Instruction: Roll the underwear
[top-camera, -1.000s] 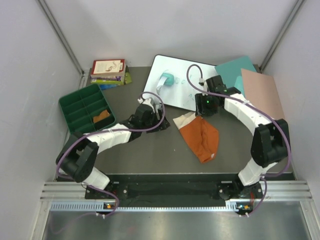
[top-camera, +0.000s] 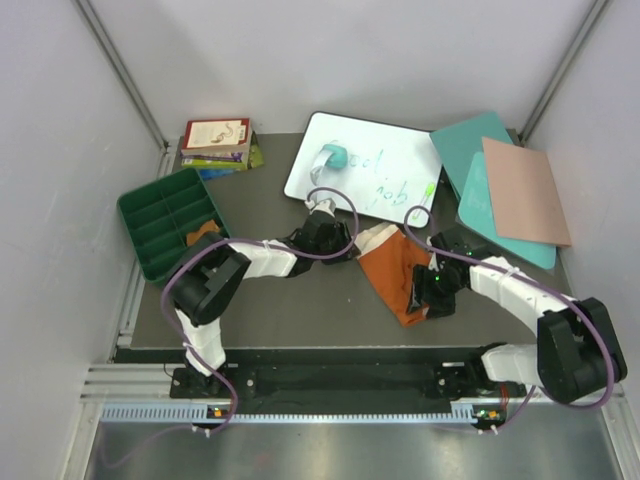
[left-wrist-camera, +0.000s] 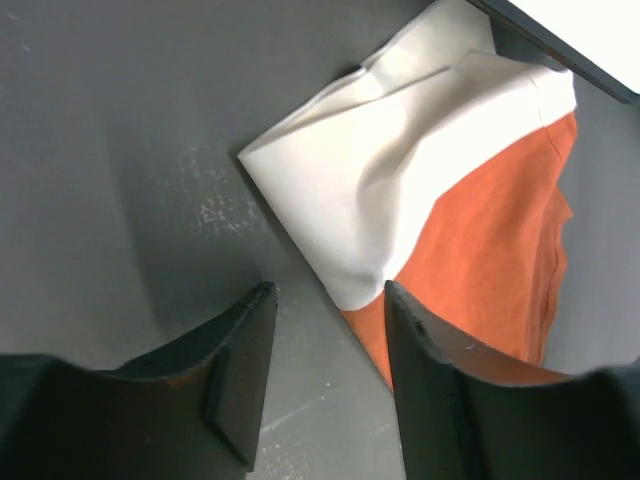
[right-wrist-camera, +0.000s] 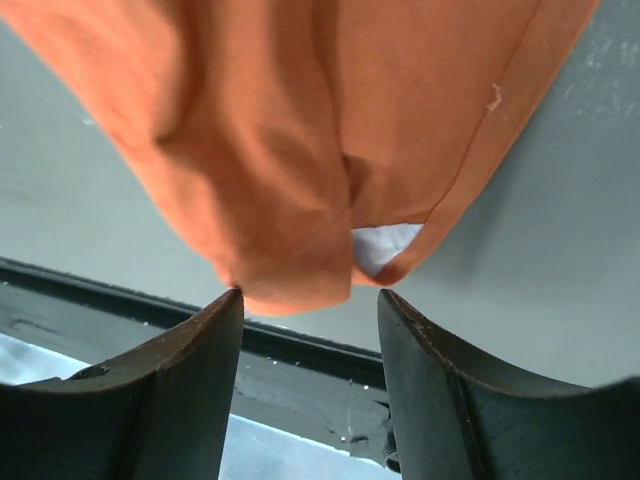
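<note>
The orange underwear (top-camera: 385, 275) lies folded into a long strip on the dark table, its pale waistband (left-wrist-camera: 350, 190) at the far left end. Near that end, my left gripper is part open, with the band's lower corner just ahead of the gap between its fingers. Over the near end of the orange cloth (right-wrist-camera: 270, 240) stands my right gripper, open. Its fingertips are either side of the folded end, where a small white patch (right-wrist-camera: 385, 245) shows. Whether any finger touches the cloth I cannot tell.
A whiteboard (top-camera: 330, 140) with a teal tape roll (top-camera: 335, 156) on it lies behind the waistband. The green divided box (top-camera: 165, 215) holds another orange cloth (top-camera: 203, 232). Books (top-camera: 215, 135) stand back left, folders (top-camera: 520, 190) at right. The table's front left is clear.
My right gripper has come from the waistband end toward the front, over the cloth's near end. The left gripper has moved right, up to the waistband. The cloth lies about as before.
</note>
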